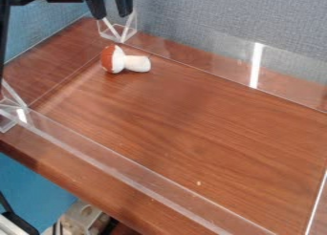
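A toy mushroom (136, 63) with a red-orange cap and a pale stem lies on its side on the wooden table (192, 134), toward the back left. Above it, at the top edge of the view, the black gripper (110, 6) hangs open, its fingers empty and clear of the mushroom. Much of the arm is cut off by the frame.
Clear low walls edge the table at front and back, with white brackets at the back-left corner and left side. Most of the tabletop to the right and front is bare.
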